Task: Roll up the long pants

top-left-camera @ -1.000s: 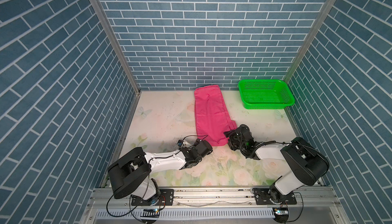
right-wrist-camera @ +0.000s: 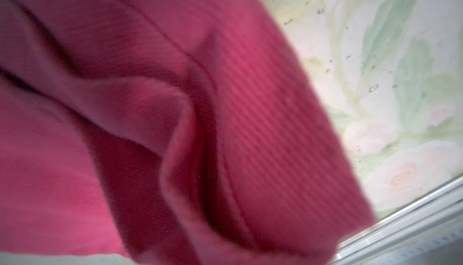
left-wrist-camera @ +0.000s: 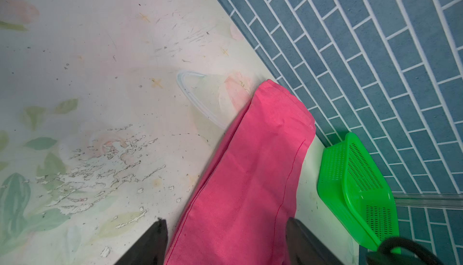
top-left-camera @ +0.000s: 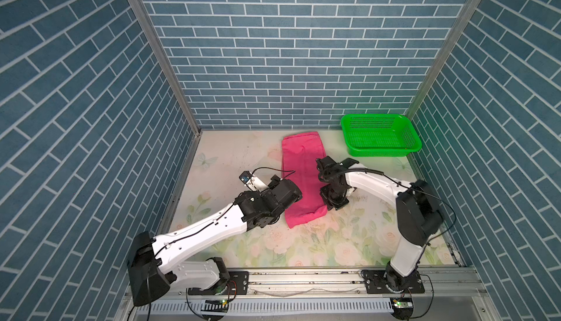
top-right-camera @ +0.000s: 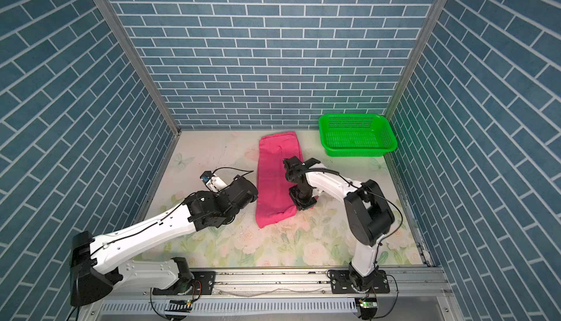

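Note:
The pink pants (top-left-camera: 305,157) lie as a long folded strip from near the back wall toward the front of the table. In the left wrist view my left gripper stands open over them, dark blurred fingers (left-wrist-camera: 152,243) apart with pink cloth below. My right gripper (top-left-camera: 328,203) is low at the right edge of the near end, shut on the cloth. Bunched, wavy folds of the pants (right-wrist-camera: 270,120) fill much of the right wrist view; the right fingers do not show there. My left forearm hides part of the strip's left edge.
A green basket (top-left-camera: 381,135) stands at the back right, clear of the pants. The back wall rises close behind their far end. Table surface (top-left-camera: 233,151) is bare to the left and along the front.
The pants have slid toward the front, their far end now further from the wall. My left arm has risen; my right arm has swung its wrist up and inward.

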